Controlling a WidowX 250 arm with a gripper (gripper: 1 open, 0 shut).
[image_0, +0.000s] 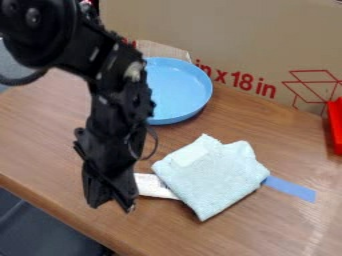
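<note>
My gripper (110, 195) is low at the front left of the wooden table, shut, with nothing visible between its fingers. To its right a pale folded cloth (213, 175) lies flat, with a white strip (155, 186) showing from under its left side and reaching to the gripper. A blue strip (291, 189) extends from the cloth's right side. A blue plate (181, 90) sits behind the arm at the back.
A large cardboard box (234, 40) stands along the back. A red object (334, 125) is at the right edge. The table's front edge (54, 210) drops to a dark area at lower left; the table at right front is clear.
</note>
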